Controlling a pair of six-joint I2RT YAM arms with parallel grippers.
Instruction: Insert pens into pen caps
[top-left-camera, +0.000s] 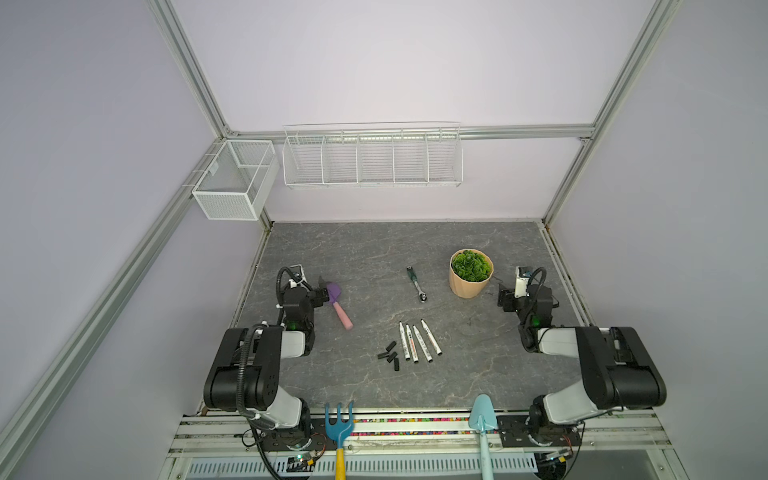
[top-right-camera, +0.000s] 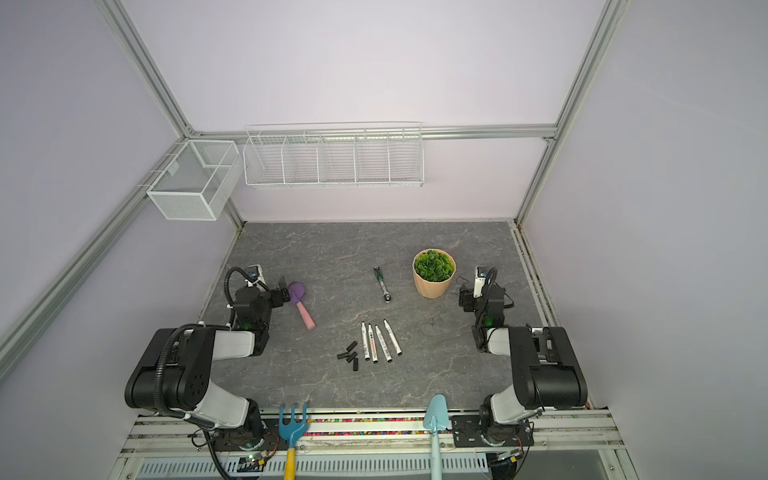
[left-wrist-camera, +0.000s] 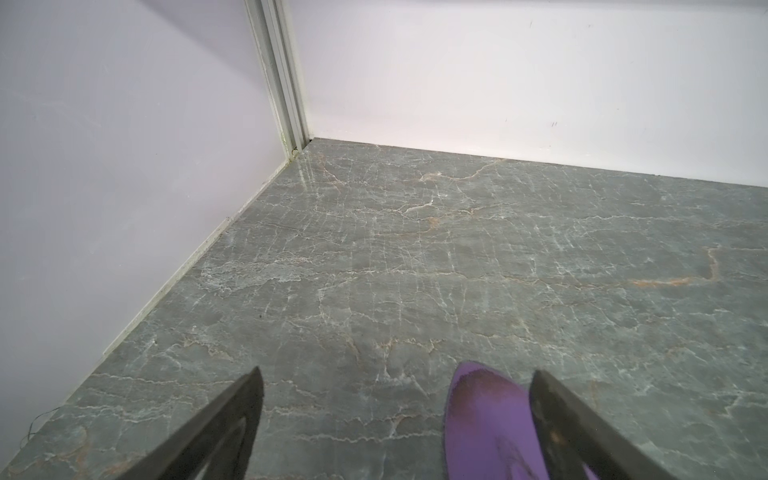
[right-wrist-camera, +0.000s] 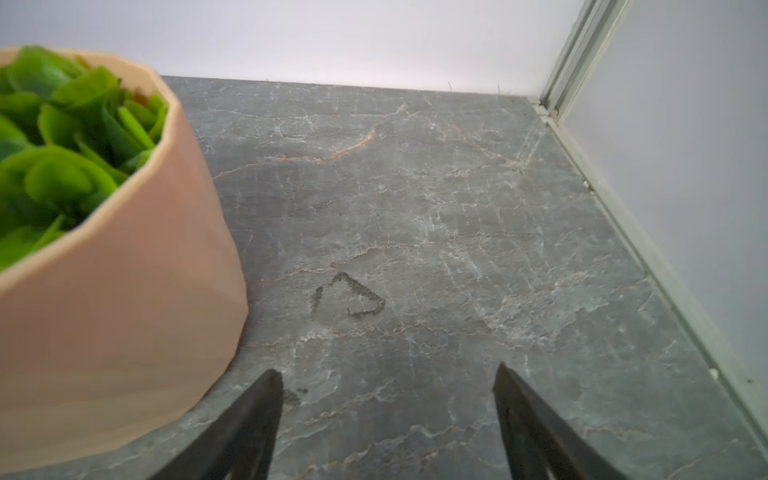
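Several white pens (top-left-camera: 414, 342) lie uncapped, roughly parallel, at the front middle of the grey table. Just left of them lie several loose black caps (top-left-camera: 391, 357). My left gripper is open and empty at the left, over the tip of a purple-and-pink trowel (left-wrist-camera: 488, 416), far from the pens. My right gripper stands open and empty at the right, beside the plant pot, also apart from the pens and caps.
A plant pot (top-left-camera: 470, 284) stands back right of the pens. A ratchet (top-left-camera: 417, 284) lies behind them. A blue fork (top-left-camera: 339, 424) and pale spade (top-left-camera: 483, 424) rest on the front frame. The table's back is clear; one wire basket hangs on the back wall, another on the left wall.
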